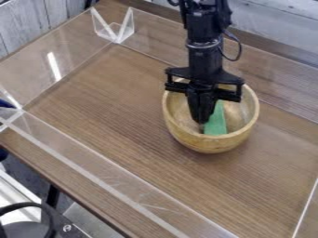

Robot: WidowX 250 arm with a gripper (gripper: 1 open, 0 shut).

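My black gripper (200,116) reaches down into a light wooden bowl (211,141) right of the table's middle. A green object (215,122) lies inside the bowl, just beside and partly behind the fingertips. The fingers look close together; whether anything is between them is hard to see.
The wooden table (106,112) is largely clear to the left and in front of the bowl. A clear angular item (113,26) stands at the back left. A wall runs along the back, and black cables lie at the lower left corner.
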